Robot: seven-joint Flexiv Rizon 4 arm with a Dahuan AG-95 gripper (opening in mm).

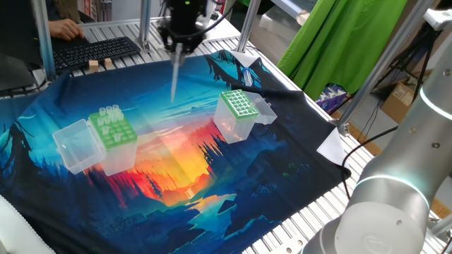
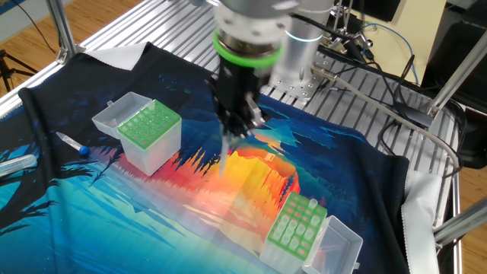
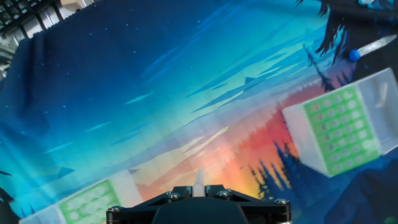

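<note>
A slender translucent pipette tip [image 1: 175, 81] hangs point down from my gripper [image 1: 177, 48], which is shut on its upper end. In the wrist view the tip [image 3: 199, 184] sticks out between the fingers. It is in the air above the cloth, apart from both boxes. One open tip box [image 1: 116, 152], at the left in exterior view 1, has several tips standing up from its green rack [image 1: 124, 134]. The other open box [image 1: 234, 125], on the right there, has a green rack [image 2: 156, 125] with no tips seen standing out of it.
A printed cloth [image 2: 137, 228] with folds covers the table. Hinged clear lids [image 1: 78, 146] lie open beside the racks. A blue-capped clear conical tube [image 2: 74, 144] lies near one box. Frame posts [image 1: 247, 27] rise around the table, and a keyboard [image 1: 97, 52] stands beyond the cloth.
</note>
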